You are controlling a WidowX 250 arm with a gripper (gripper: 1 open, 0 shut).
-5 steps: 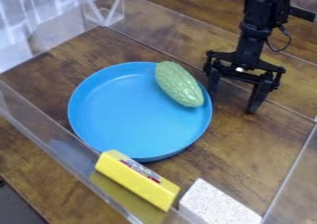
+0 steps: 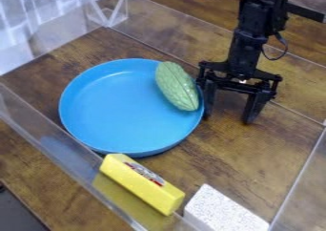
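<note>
My gripper [image 2: 232,103] hangs low over the wooden table just right of the blue plate [image 2: 109,120], its fingers open and pointing down. A pale green vegetable-like object [image 2: 177,85] lies on the plate's right side, close to the gripper's left finger. Whether that finger touches the plate or the object is unclear.
A yellow block [image 2: 140,182] with a label lies at the front, with a white block [image 2: 224,216] to its right. Clear plastic walls edge the left and front. Bare wood [image 2: 57,49] shows at the upper left and to the right of the gripper.
The gripper has moved slightly toward the front and left. The plate and the green object have shifted a little to the left.
</note>
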